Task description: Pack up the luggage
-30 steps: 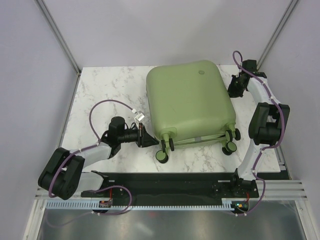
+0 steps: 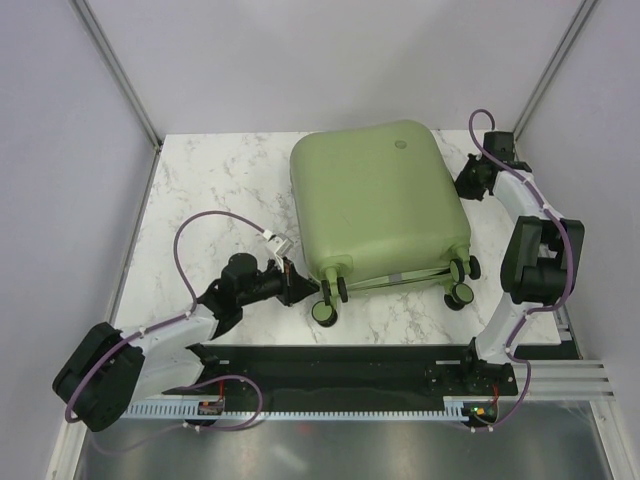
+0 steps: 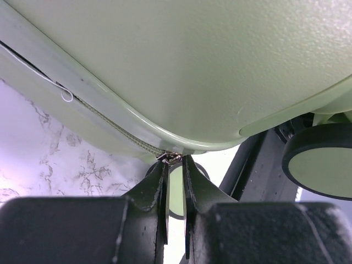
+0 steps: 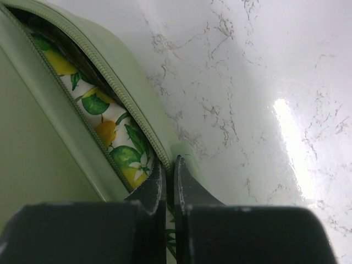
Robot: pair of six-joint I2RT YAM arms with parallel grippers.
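A large green suitcase (image 2: 385, 200) lies on the marble table with its lid down. In the left wrist view the zipper's metal pull (image 3: 171, 159) sits at the bottom corner, right at the tips of my left gripper. A narrow gap shows between that gripper's fingers (image 3: 160, 190); whether they touch the pull is unclear. At the far right side, my right gripper is shut on the zipper edge (image 4: 146, 124) of the suitcase. Beside that edge the zipper gapes, showing lemon-print cloth (image 4: 107, 126) inside.
Wheels (image 2: 324, 313) stick out at the suitcase's near end. Bare table (image 2: 215, 180) lies to the left, with a narrower free strip on the right. A dark table edge runs along the front.
My left arm has shifted slightly toward the front, with its gripper still at the suitcase's near left corner. The right gripper has dipped a little toward the front. The suitcase looks almost unmoved.
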